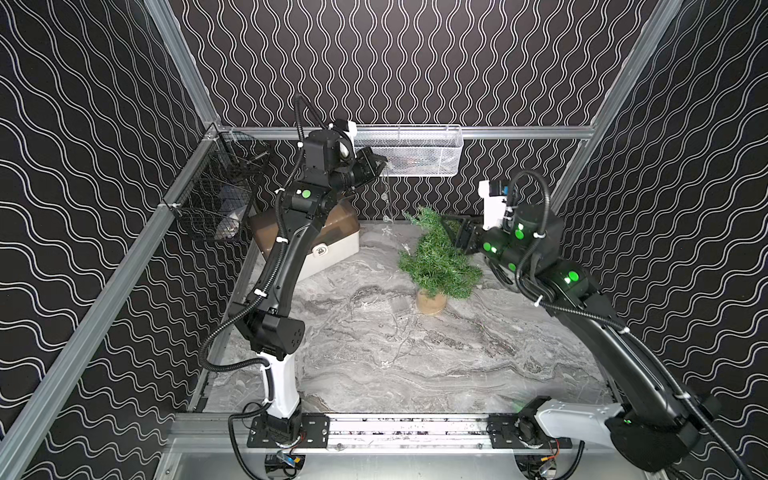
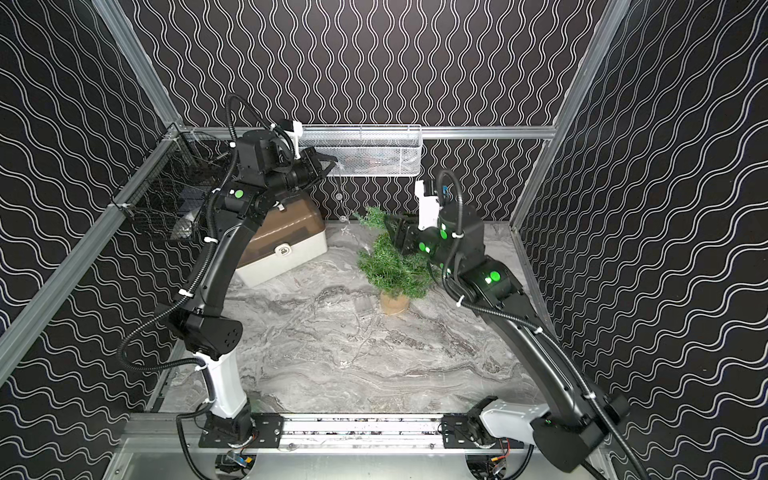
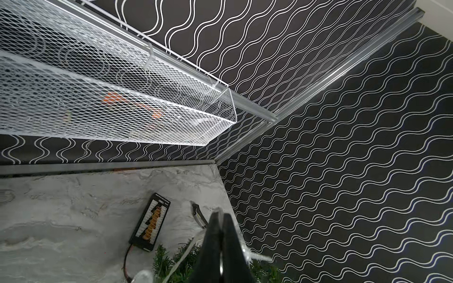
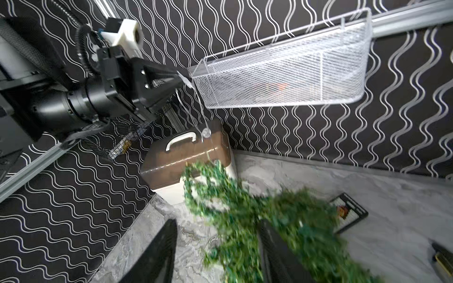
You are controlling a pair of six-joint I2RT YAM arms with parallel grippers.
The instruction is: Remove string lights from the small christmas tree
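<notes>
The small green tree (image 1: 440, 264) stands in a tan pot (image 1: 430, 302) at the middle of the table. High behind and left of it, my left gripper (image 1: 377, 162) is shut on a pale strand of the string lights (image 4: 204, 108), whose clear ornaments dangle above the tree and box. My right gripper (image 2: 396, 236) is open beside the upper right of the tree, with foliage ahead of its fingers in the right wrist view and nothing visibly held.
A brown-lidded box (image 2: 280, 228) sits back left. A white mesh basket (image 1: 412, 152) hangs on the back wall. A black-framed item (image 3: 150, 221) and a tool (image 4: 442, 259) lie behind the tree. The front table is clear.
</notes>
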